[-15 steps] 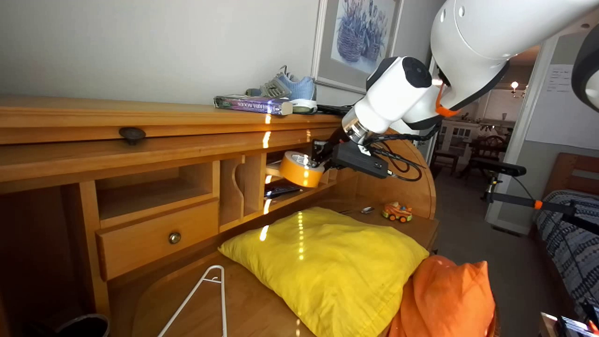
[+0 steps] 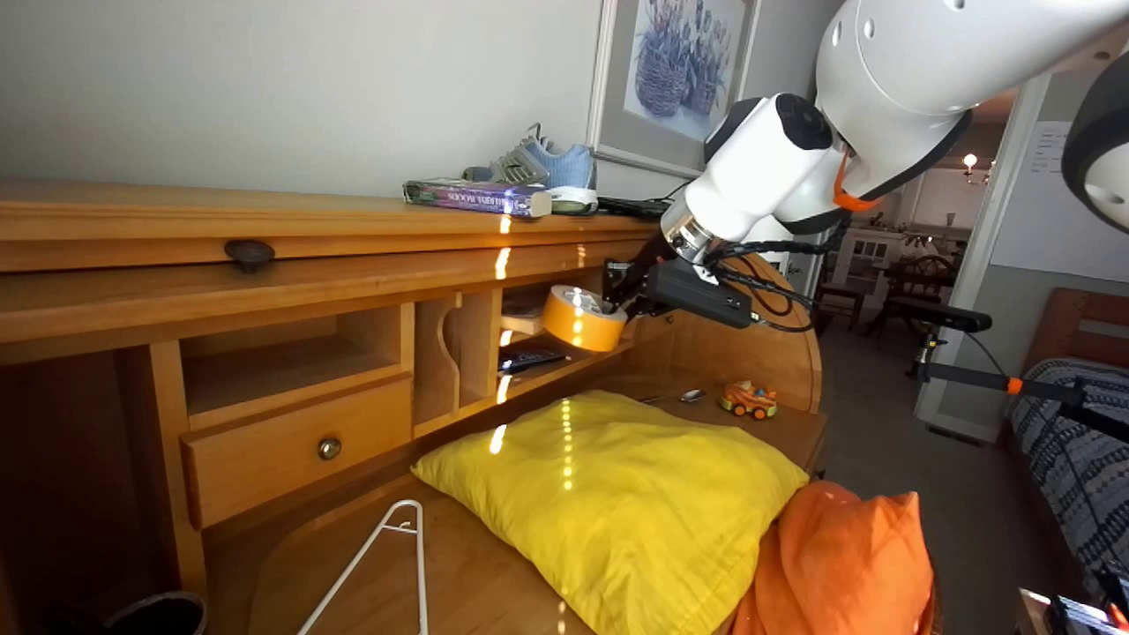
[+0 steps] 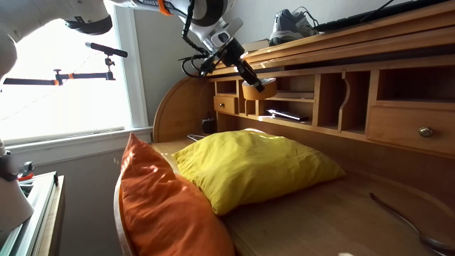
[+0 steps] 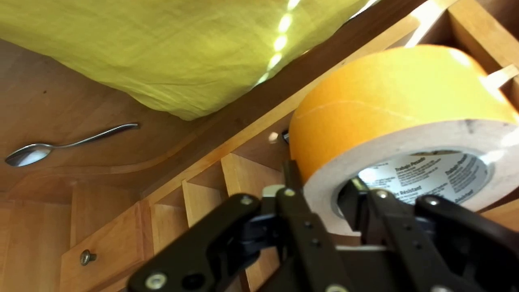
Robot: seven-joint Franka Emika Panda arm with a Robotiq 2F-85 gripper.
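A roll of orange-yellow tape [image 2: 585,321] hangs in the air in front of the desk's cubbyholes. My gripper is shut on the roll's wall, with one finger inside the core and the other outside. In the wrist view the tape [image 4: 389,97] fills the right side, its printed inner core showing. Seen from exterior view 2, the tape [image 3: 251,91] is tilted slightly, clear of the shelves behind it and above the yellow pillow [image 3: 256,166].
An orange pillow [image 3: 166,204] lies at the desk's edge. A spoon [image 4: 73,143], a white hanger [image 2: 420,561] and a toy car [image 2: 749,399] are on the desktop. A dark remote-like object [image 3: 286,115] sits in a cubby. Shoes [image 2: 556,169] and a book [image 2: 476,197] rest on top.
My gripper and the tape have shifted a little to the right in exterior view 1. The tape is still held, and the desk items have stayed put.
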